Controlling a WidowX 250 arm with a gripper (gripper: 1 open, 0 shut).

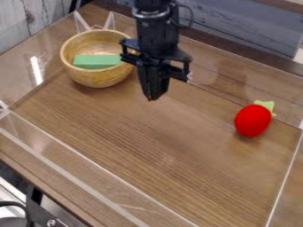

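Note:
My gripper (153, 71) is at the upper middle, dark, pointing down over bare table just right of a yellow bowl (112, 77); nothing shows held, and it looks shut. A green block (95, 60) lies inside the bowl. On the right sit a red oval object (253, 121) and, behind it, a small pale green item (267, 105) partly hidden by it.
The wooden table (151, 168) is clear across its middle and front. Raised edges bound it at the back. Black cables show at the lower left corner.

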